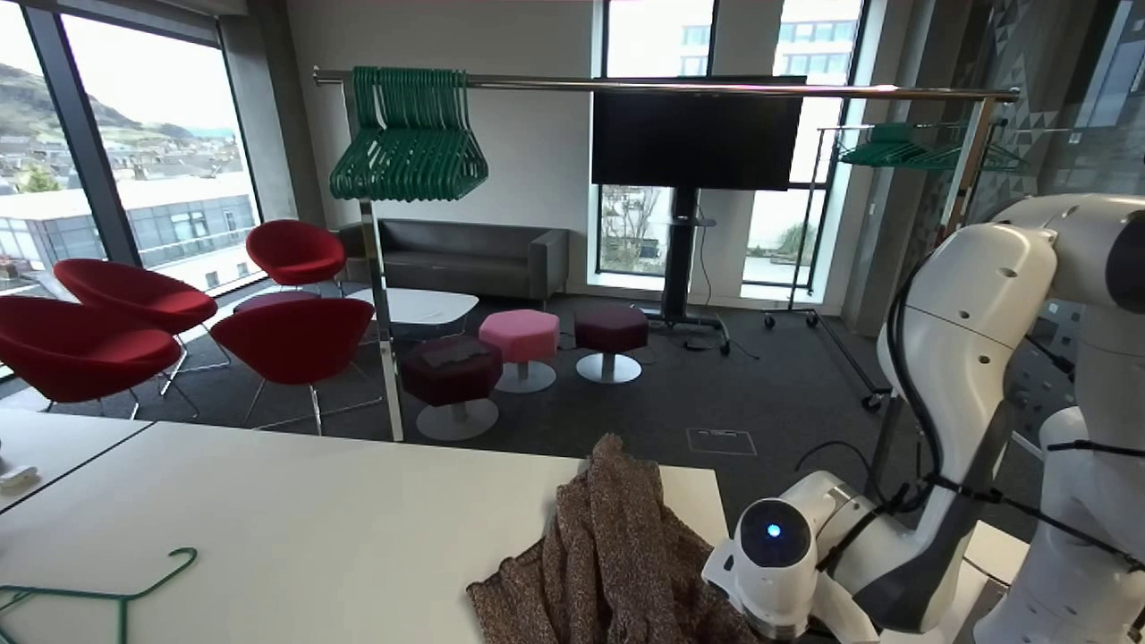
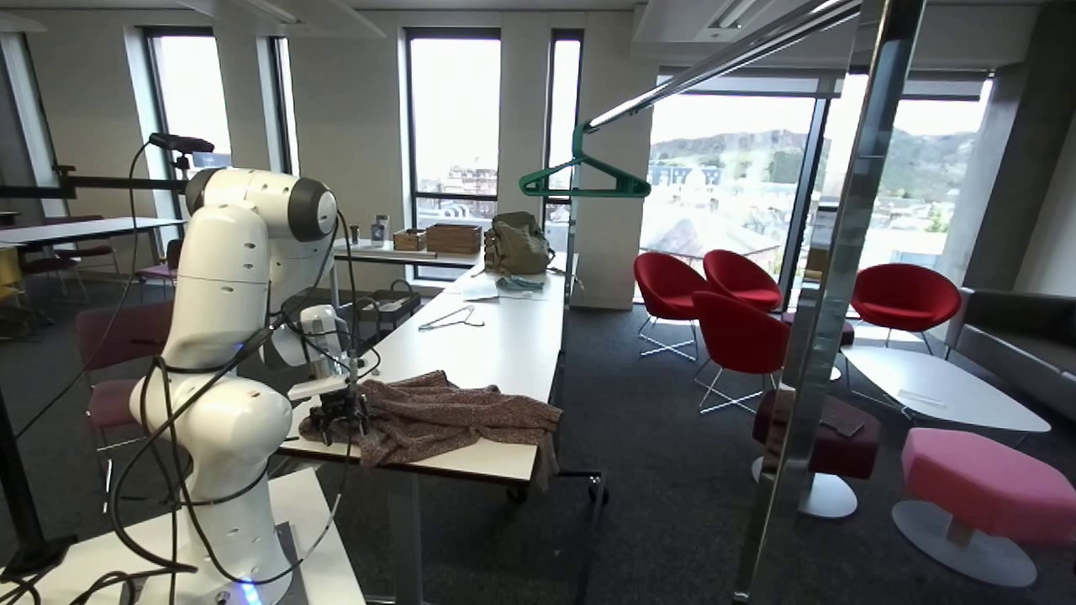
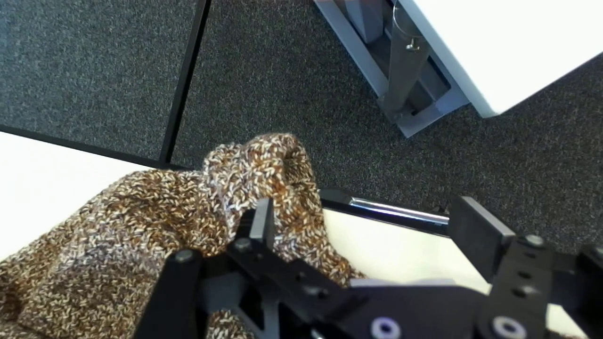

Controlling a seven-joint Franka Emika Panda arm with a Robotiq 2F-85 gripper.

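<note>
A brown knitted garment (image 1: 606,547) lies bunched on the white table, one end hanging over the edge in exterior view 2, where its folds (image 2: 454,413) show well. My gripper is open, low at the table's edge. In the wrist view its left finger (image 3: 261,223) stands over a raised fold of the knit (image 3: 265,169). The right finger (image 3: 480,240) is off to the side, over the bare table edge. Exterior view 2 shows the gripper (image 2: 340,422) down at the garment's near end. Whether the fingertips touch the knit, I cannot tell.
A green hanger (image 1: 123,594) lies on the table, with open tabletop (image 1: 322,504) around it. Many green hangers (image 1: 408,134) hang from a metal rail (image 1: 687,85). My arm's white base table (image 3: 525,51) stands across a gap of dark floor.
</note>
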